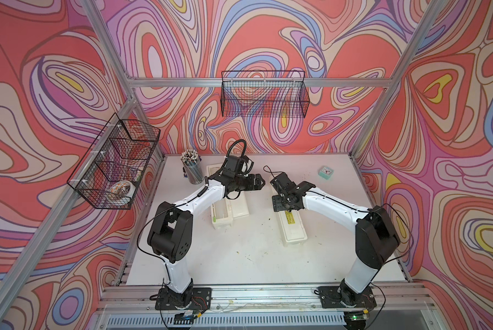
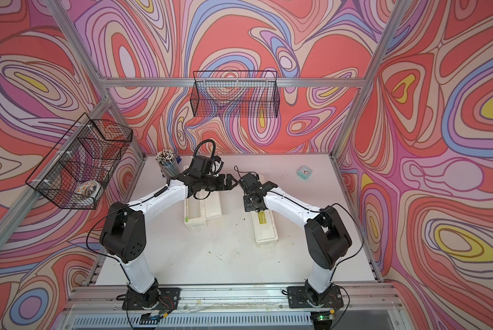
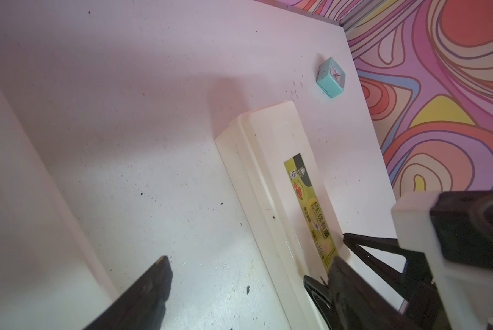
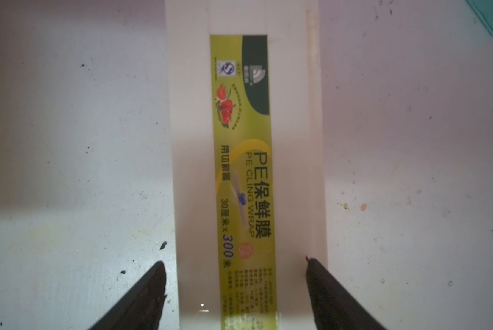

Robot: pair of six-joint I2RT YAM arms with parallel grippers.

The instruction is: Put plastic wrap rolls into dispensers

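A long white dispenser [image 3: 271,143], its lid down and a yellow-green cling wrap label [image 4: 243,165] on top, lies right of the table's middle. Over it hangs my right gripper, part open, its two fingers either side of the lid in the right wrist view and nothing seen gripped. My left gripper [image 1: 259,182] stands part open and empty, in the air between the two dispensers. Left of it an open white dispenser [image 1: 221,211] lies with its lid [image 1: 238,208] swung to the right; the arm covers its middle. No loose wrap roll shows.
A clear container of pencils stands at the back left. A small teal clock-like cube [image 1: 325,172] sits at the back right. Wire baskets [image 1: 264,98] hang behind and at the left. The front of the table is clear.
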